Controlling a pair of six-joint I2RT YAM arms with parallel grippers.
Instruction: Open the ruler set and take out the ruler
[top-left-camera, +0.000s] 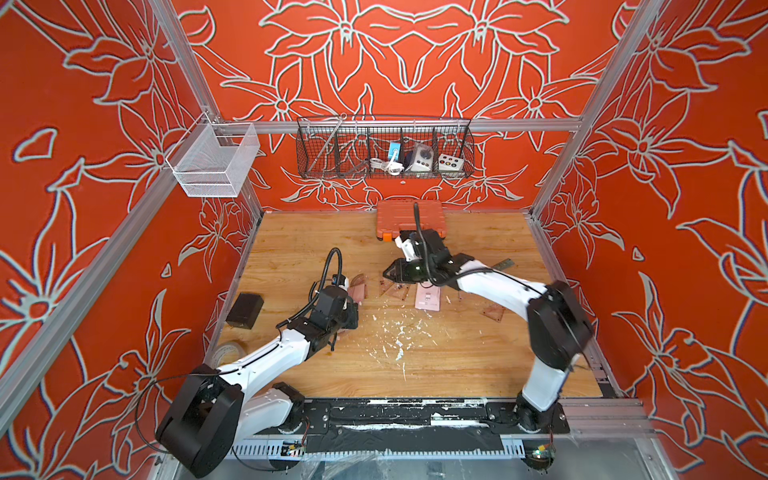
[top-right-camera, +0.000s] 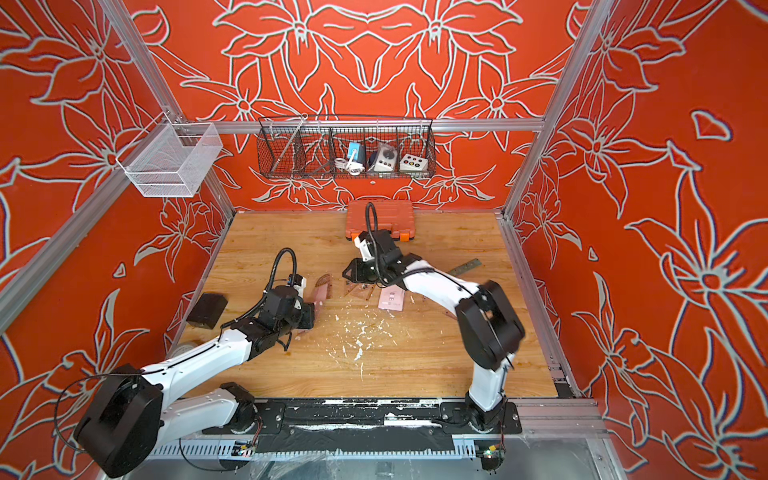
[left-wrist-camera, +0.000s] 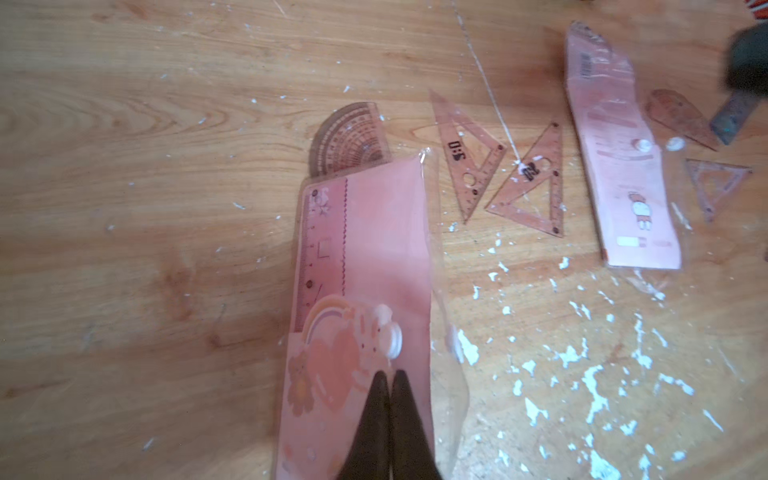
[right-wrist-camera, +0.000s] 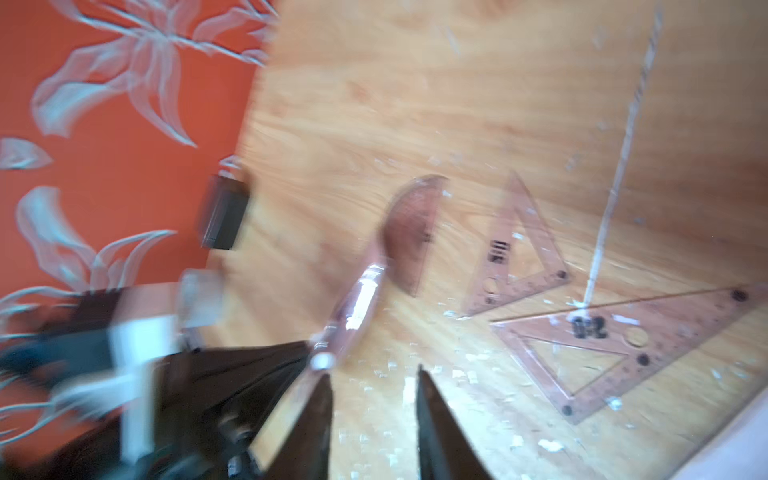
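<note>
A pink ruler-set pouch (left-wrist-camera: 376, 232) stretches away under my left gripper, whose fingers are shut together at it; any thin film pinched between them cannot be made out. A clear ruler (left-wrist-camera: 313, 240) shows inside along the pouch's left edge. The protractor (left-wrist-camera: 348, 142) is at its far end, rounded side to the left, its straight base facing the set squares; how far it reaches inside is unclear. My right gripper hangs above the table, fingers apart and empty. Two set squares, one smaller (right-wrist-camera: 520, 248) and one larger (right-wrist-camera: 624, 336), lie flat on the wood.
Another pink pouch (top-left-camera: 428, 297) lies right of the set squares, with further small pieces beyond it. Paint flecks (top-left-camera: 400, 332) dot the table. An orange case (top-left-camera: 409, 216) stands at the back, a black block (top-left-camera: 245, 310) at left. The front middle is clear.
</note>
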